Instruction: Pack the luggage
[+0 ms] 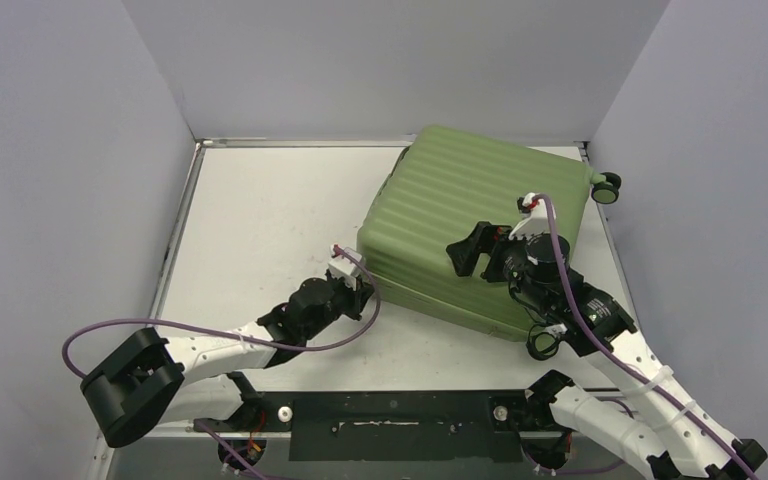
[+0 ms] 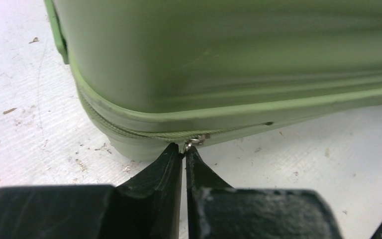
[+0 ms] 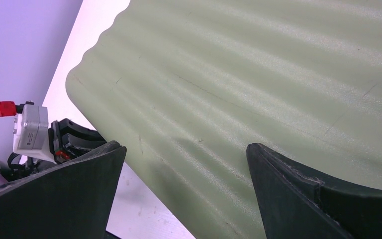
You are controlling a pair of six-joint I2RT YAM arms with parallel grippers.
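A closed green ribbed suitcase (image 1: 490, 200) lies flat on the white table, its wheels (image 1: 606, 187) at the right. Around its lower side runs a zipper (image 2: 144, 134), with a small metal zipper pull (image 2: 194, 142) close to the near-left corner. My left gripper is shut at that spot, the thin pull caught between its fingertips; the top view shows this gripper (image 1: 365, 292) beside the corner. Over the lid stands my right gripper, its fingers wide apart with nothing between them. Whether they touch the lid I cannot tell.
Bare table (image 1: 260, 220) lies left of the suitcase, and a strip stays clear along the front. Grey walls (image 1: 400, 70) close in the back and both sides. The suitcase nearly fills the table's right side.
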